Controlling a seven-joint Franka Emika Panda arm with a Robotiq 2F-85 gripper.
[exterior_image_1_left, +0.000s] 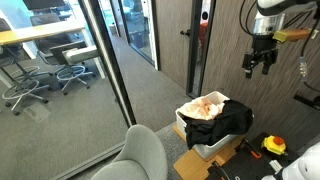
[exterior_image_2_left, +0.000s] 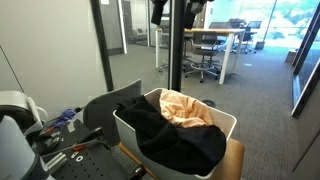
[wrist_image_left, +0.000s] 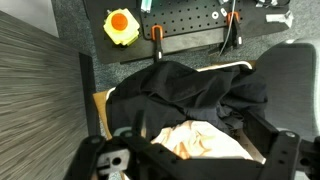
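Note:
A black cloth and a peach cloth lie heaped in a white bin. In exterior view 2 the black cloth hangs over the near rim, with the peach cloth behind it. My gripper is high above the bin, open and empty, well clear of the cloths. Seen from the wrist, the black cloth spreads across the middle, while the peach cloth sits lower, partly covered by the gripper.
The bin stands on a wooden surface. Beside it is the robot's base table, with a red-and-yellow emergency stop and orange-handled clamps. A grey chair stands close by. A dark wall panel rises behind the arm.

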